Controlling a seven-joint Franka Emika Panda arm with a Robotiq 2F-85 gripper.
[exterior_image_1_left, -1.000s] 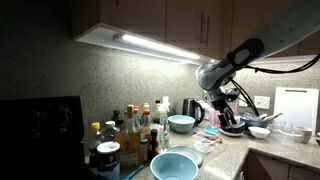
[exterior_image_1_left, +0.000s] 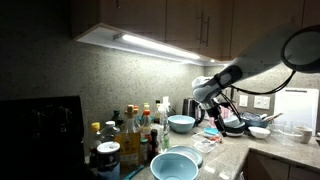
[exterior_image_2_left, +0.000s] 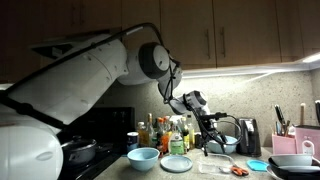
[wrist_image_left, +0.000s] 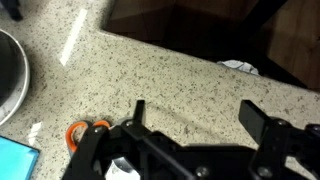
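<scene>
My gripper is open over the speckled countertop (wrist_image_left: 180, 82), with only bare counter showing between its fingers. Orange-handled scissors (wrist_image_left: 76, 134) lie to the left of the left finger in the wrist view, partly hidden by the gripper. In exterior view 2 the gripper (exterior_image_2_left: 217, 147) hangs above the counter near the orange handles (exterior_image_2_left: 239, 171). A blue flat item (wrist_image_left: 16, 160) and the rim of a dark round pan or bowl (wrist_image_left: 12, 78) lie at the left edge of the wrist view.
Several bottles (exterior_image_1_left: 130, 137) and a light-blue bowl (exterior_image_1_left: 174, 166) stand nearer exterior view 1. Another blue bowl (exterior_image_1_left: 181, 123) and a dark kettle (exterior_image_2_left: 248, 135) are by the wall. A white item (wrist_image_left: 238, 66) lies in a dark space beyond the counter's edge.
The arm has moved somewhat left and lower in exterior view 1. The counter objects look unmoved.
</scene>
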